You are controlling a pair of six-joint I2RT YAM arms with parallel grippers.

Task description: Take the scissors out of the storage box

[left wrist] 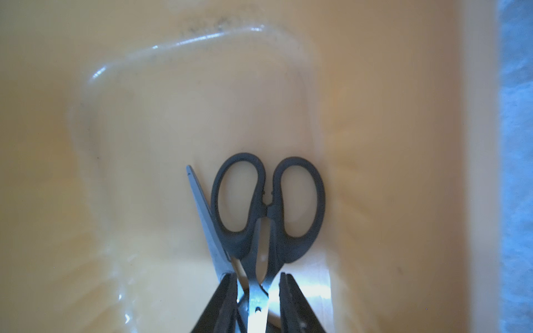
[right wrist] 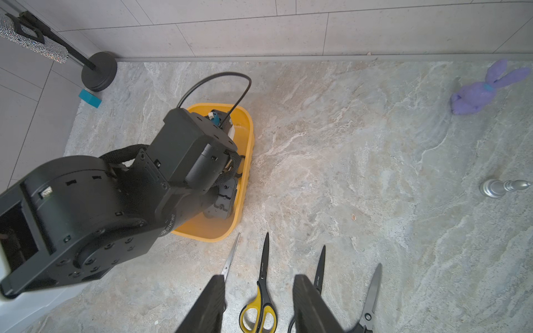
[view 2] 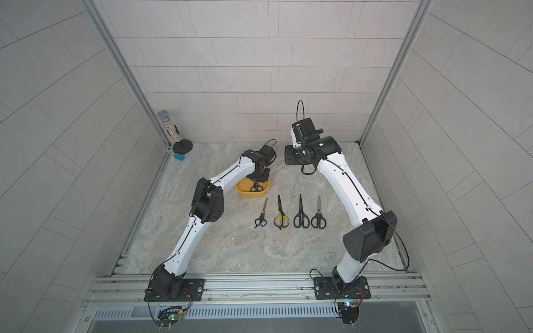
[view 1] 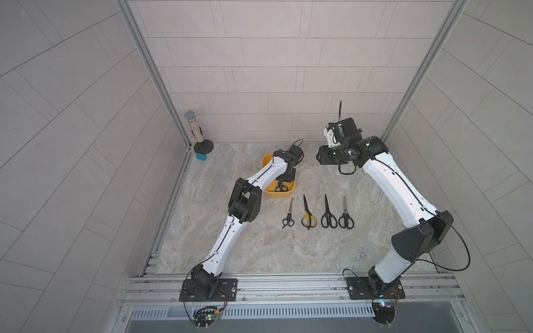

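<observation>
Inside the yellow storage box lie scissors with dark handles, handle loops clear of my fingers. A separate blade shows beside their left loop, its other end hidden beneath them. My left gripper is inside the box, open, its fingers on either side of the area around the scissors' pivot; whether they touch is not clear. The blades' far ends are out of the left wrist view. My right gripper is held up right of the box, its fingers apart with nothing between them.
Several scissors lie in a row in front of the box, among them a yellow-and-black pair and a grey-bladed pair. A round black stand and a blue block are far left. Table left of the box is clear.
</observation>
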